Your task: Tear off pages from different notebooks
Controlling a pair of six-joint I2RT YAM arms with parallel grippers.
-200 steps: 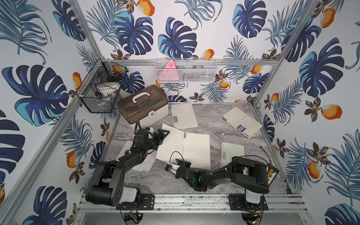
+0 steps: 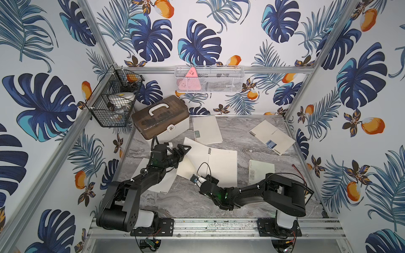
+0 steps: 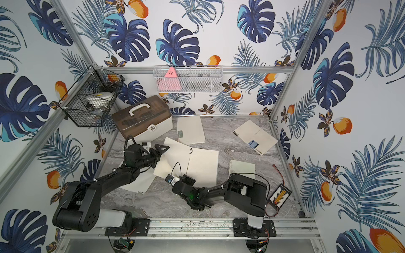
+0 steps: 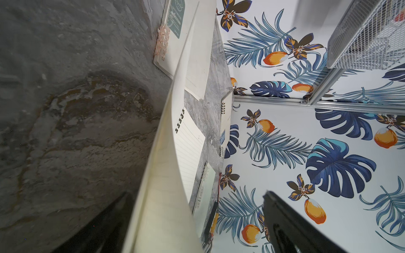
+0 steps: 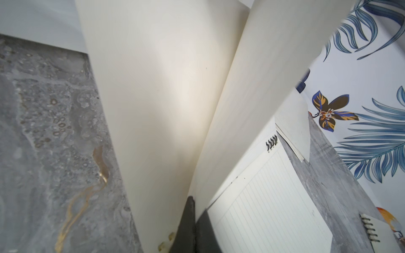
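An open spiral notebook (image 2: 221, 164) (image 3: 202, 164) lies at the middle, a page (image 4: 164, 177) (image 5: 147, 105) lifted and curled on its left side. My right gripper is shut at the page's lower end, the paper rising from its fingertips. My left gripper (image 2: 183, 149) (image 3: 160, 149) is open by the notebook's upper-left corner; the lifted page stands between its blurred fingers in the left wrist view, with no clear contact.
Closed notebooks lie at the back (image 2: 206, 128), back right (image 2: 272, 135) and right (image 2: 260, 168). More paper (image 2: 158, 183) lies at left. A brown-lidded box (image 2: 160, 116) stands at back left, below a wire basket (image 2: 114, 101).
My right gripper has moved toward the back and right, and the notebook's left page now stands lifted and curled. My left gripper has barely moved.
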